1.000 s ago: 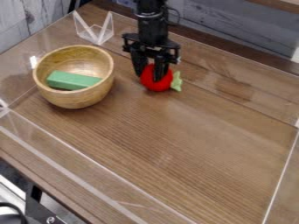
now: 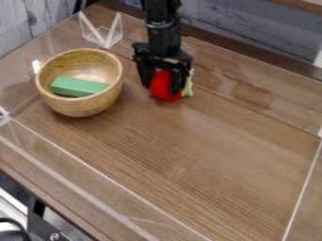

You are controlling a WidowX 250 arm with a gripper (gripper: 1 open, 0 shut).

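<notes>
My gripper (image 2: 163,71) is at the upper middle of the camera view, its black fingers reaching down around a round red object (image 2: 165,87). Whether it grips the object is unclear. A small pale green piece (image 2: 186,88) shows at the object's right. To the left, a wooden bowl (image 2: 104,100) holds a green block (image 2: 78,87).
A clear V-shaped plastic piece (image 2: 98,26) lies at the upper left, behind the bowl. The wooden table (image 2: 201,169) is clear across the front and right. A wall edge runs along the back right.
The gripper has shifted slightly and now sits over the red object, its fingers lower around it. The red object stays in about the same place.
</notes>
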